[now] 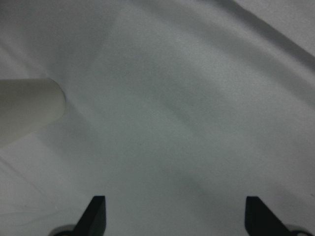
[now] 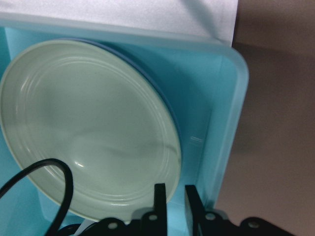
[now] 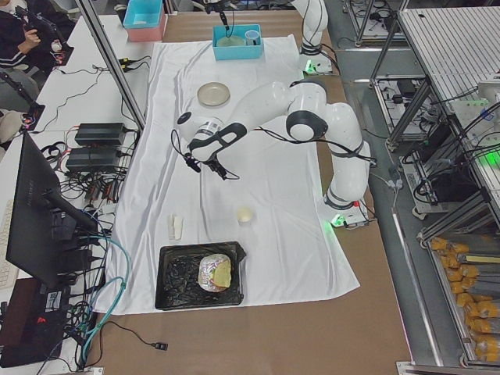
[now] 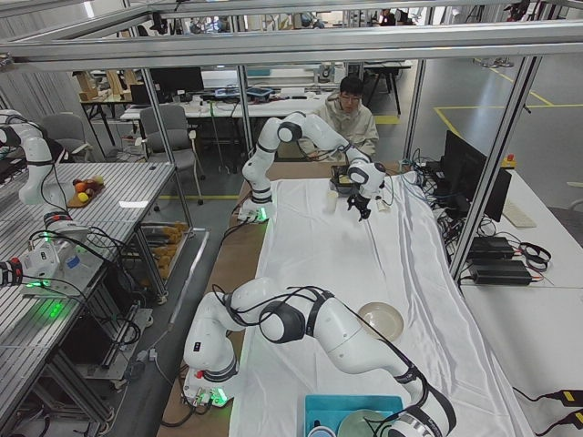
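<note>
My left gripper hangs open over the white cloth, empty between its fingers; a pale cylinder [image 1: 27,108] is at the left edge of the left wrist view. In the camera left view, a round cream object [image 3: 244,214] and white strips [image 3: 175,226] lie below it, near a black tray [image 3: 168,281] holding a foil-wrapped item with a yellow top [image 3: 219,275]. My right gripper is over a blue bin [image 2: 224,123] with a pale green plate [image 2: 93,108] inside; its fingers stand slightly apart, nothing visible between them.
A beige plate [image 3: 213,94] sits alone on the cloth between the arms. The middle of the cloth is largely clear. Monitors and cables line the left side in the camera left view; a person sits at the far end in the camera right view.
</note>
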